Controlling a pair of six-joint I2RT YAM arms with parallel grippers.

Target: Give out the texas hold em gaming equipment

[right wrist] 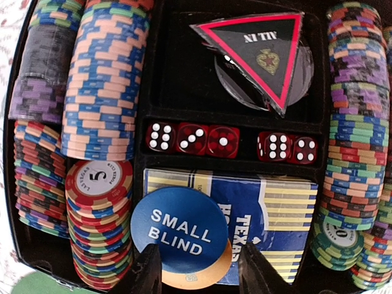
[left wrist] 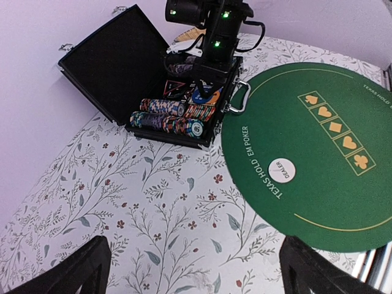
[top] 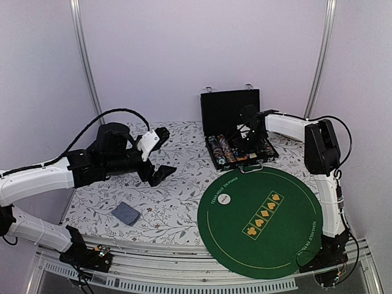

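In the right wrist view, the blue SMALL BLIND disc (right wrist: pixel 177 214) lies partly over an orange disc (right wrist: pixel 190 280), both on blue-and-yellow card boxes (right wrist: pixel 269 233) in the open black case. My right gripper is over these discs with its fingers apart; one finger overlaps the blue disc's lower left edge, and whether it touches cannot be told. A white DEALER button (top: pixel 224 199) rests on the round green poker mat (top: pixel 288 226). On the left, my left gripper is open and empty above the patterned tabletop.
Chip stacks (right wrist: pixel 104 79) line both sides of the case, with red dice (right wrist: pixel 223 141) and a triangular ALL IN marker (right wrist: pixel 263 58) between them. The raised case lid (top: pixel 229 110) stands behind. A grey-blue cloth (top: pixel 126 213) lies at front left; the tabletop around it is clear.
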